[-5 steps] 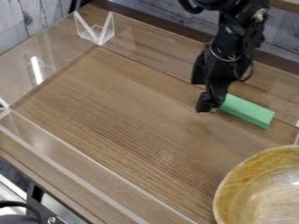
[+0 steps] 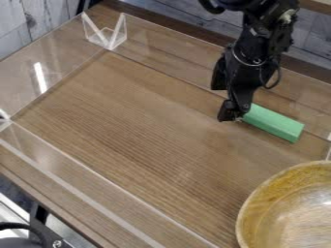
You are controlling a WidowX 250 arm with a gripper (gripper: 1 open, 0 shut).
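Observation:
The black gripper hangs down from the arm at the upper right, its fingers open and low over the wooden surface. A light green block lies on the surface just right of the lower fingertip, angled toward the lower right. Whether the fingertip touches the block's left end cannot be told.
A large yellowish bowl fills the lower right corner. A clear angular plastic piece stands at the upper left. The left and middle of the wooden surface are otherwise clear. Low walls edge the back and left.
The arm and gripper have shifted very slightly; the block and bowl stay where they were.

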